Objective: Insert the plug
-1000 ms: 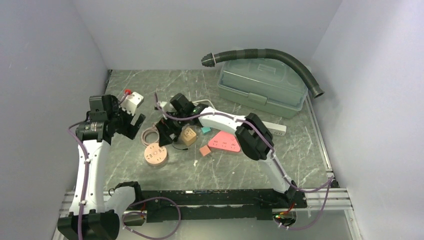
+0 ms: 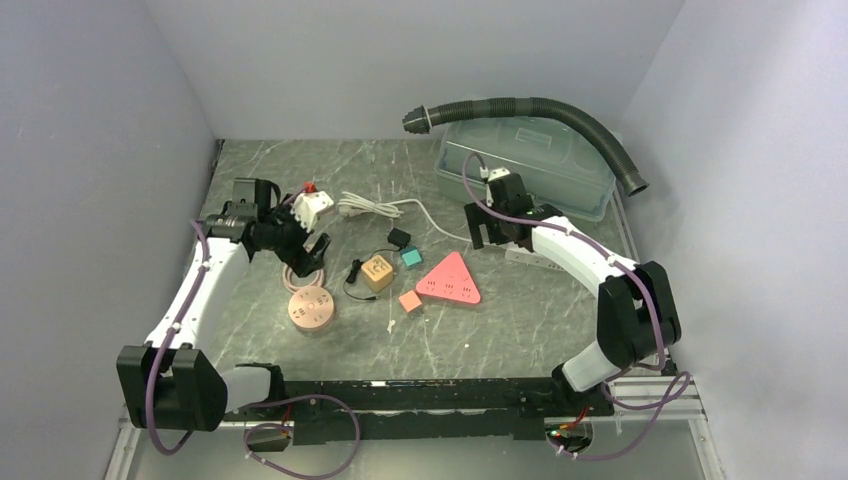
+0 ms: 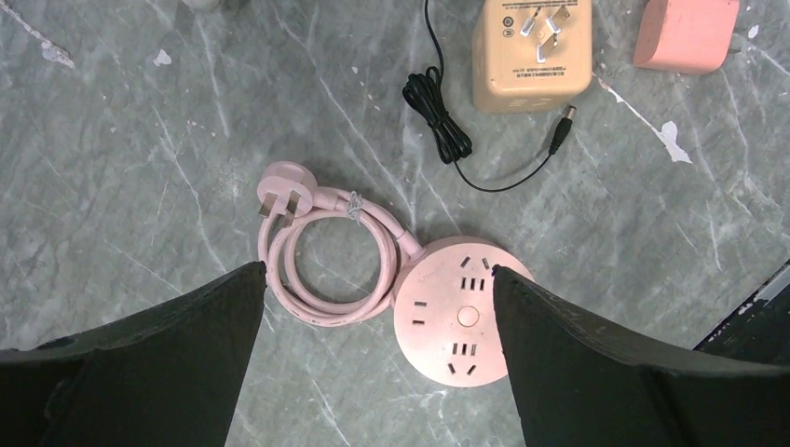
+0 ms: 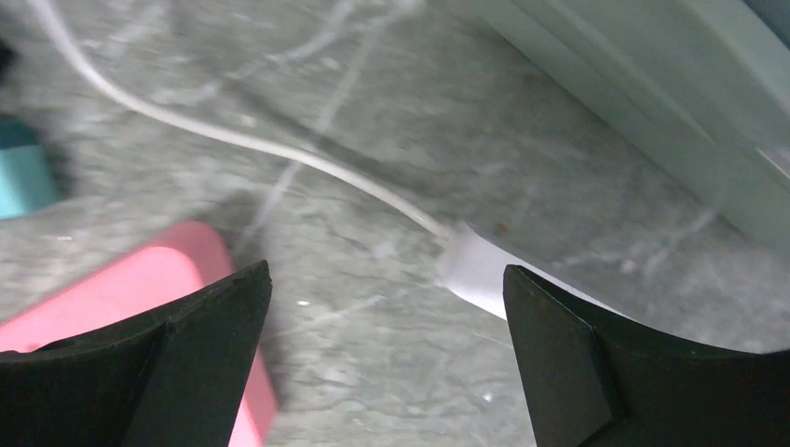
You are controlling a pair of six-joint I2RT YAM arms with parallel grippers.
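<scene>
In the left wrist view, a round pink power strip lies flat on the table. Its coiled cord is beside it, ending in a pink plug whose prongs show. My left gripper hovers over them, open and empty. A cream cube adapter, its pins facing up, has a thin black cord beside it. My right gripper hangs open near the clear box, nothing between its fingers. Beneath it are the white cable and the end of a white power strip. The pink triangular strip lies mid-table.
A greenish clear box fills the back right, with a black corrugated hose above it. Small teal, black and salmon blocks sit mid-table. The front right of the table is free.
My right arm has swung from the round strip and cube adapter over to the right, near the box. The left arm has moved right, over the coiled cord. The objects appear unmoved.
</scene>
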